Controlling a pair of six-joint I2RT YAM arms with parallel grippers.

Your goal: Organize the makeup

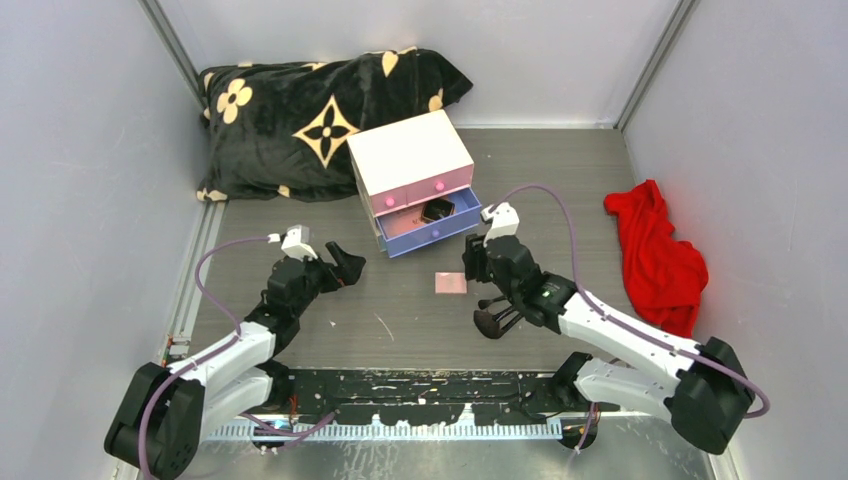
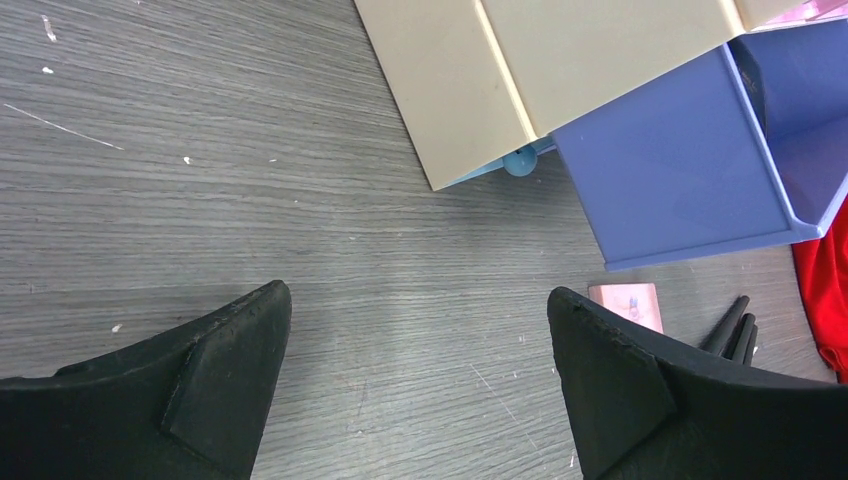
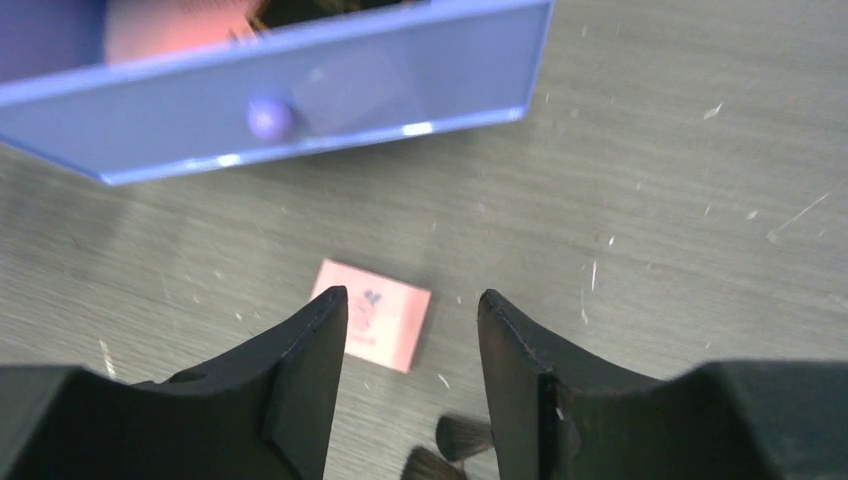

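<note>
A pink square compact (image 1: 450,283) (image 3: 385,320) lies on the floor in front of the open blue drawer (image 1: 430,233) (image 3: 400,90) of a small cabinet (image 1: 410,150); the drawer holds a dark item (image 1: 437,209) and something pink. Makeup brushes (image 1: 490,322) (image 2: 735,335) lie partly under the right arm. My right gripper is above and just beside the compact, fingers apart, nothing seen held. My left gripper (image 1: 342,262) stands open, empty, left of the cabinet.
A black patterned pillow (image 1: 260,110) fills the back left. A red cloth (image 1: 655,255) lies along the right wall. The floor between the left arm and the compact is clear.
</note>
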